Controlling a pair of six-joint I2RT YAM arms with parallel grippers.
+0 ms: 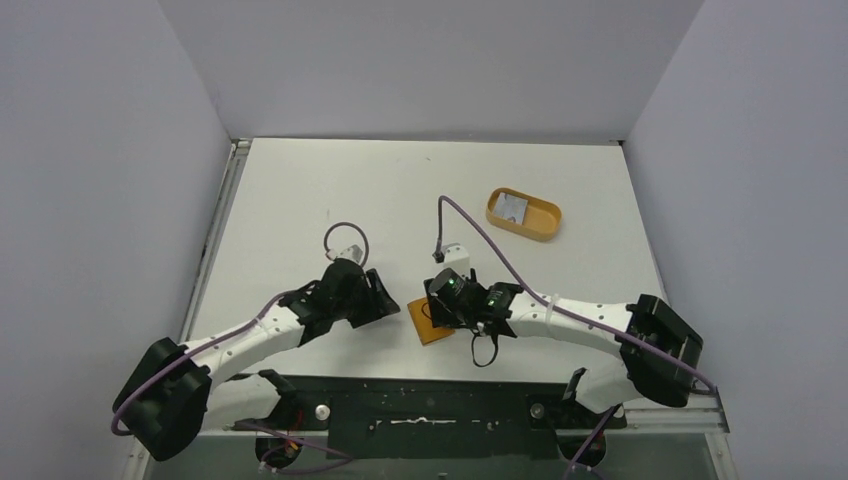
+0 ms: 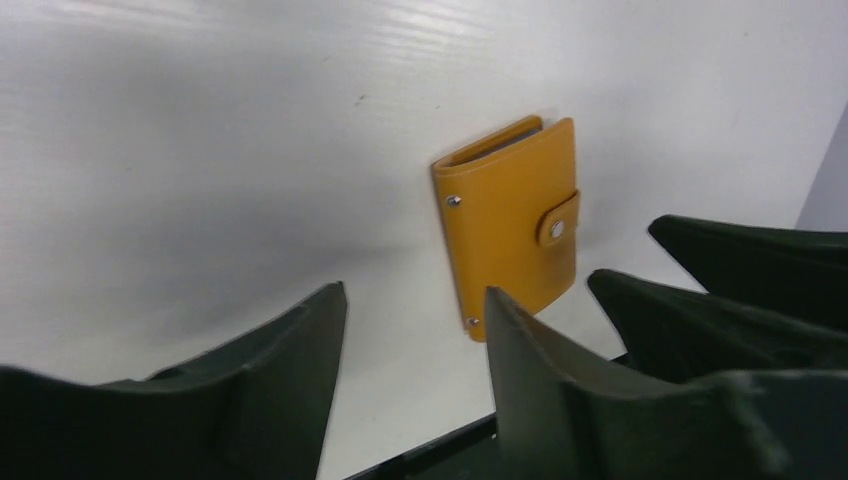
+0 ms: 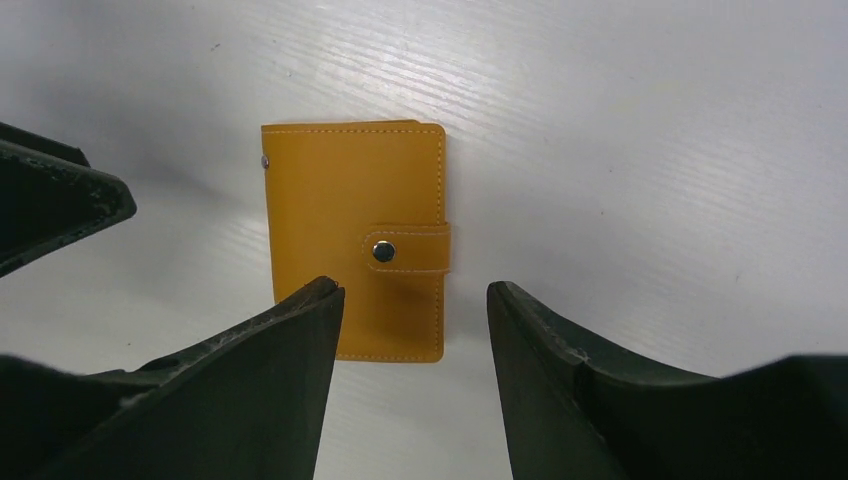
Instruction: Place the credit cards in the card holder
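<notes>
A tan leather card holder (image 1: 425,325) (image 2: 505,235) (image 3: 355,190) lies flat on the white table near its front middle, its snap flap fastened. My right gripper is over it, open, with the holder below between the fingertips. My left gripper stands open to the left of the holder, nothing between its fingers. In the top view, a tan tray (image 1: 540,218) at the back right has pale card-like items (image 1: 509,207) inside; whether these are the credit cards is hard to tell.
The table (image 1: 320,180) is otherwise clear at the back and left. Walls border it on the back and both sides. The dark front edge lies just beyond the holder, and the two grippers are close to each other.
</notes>
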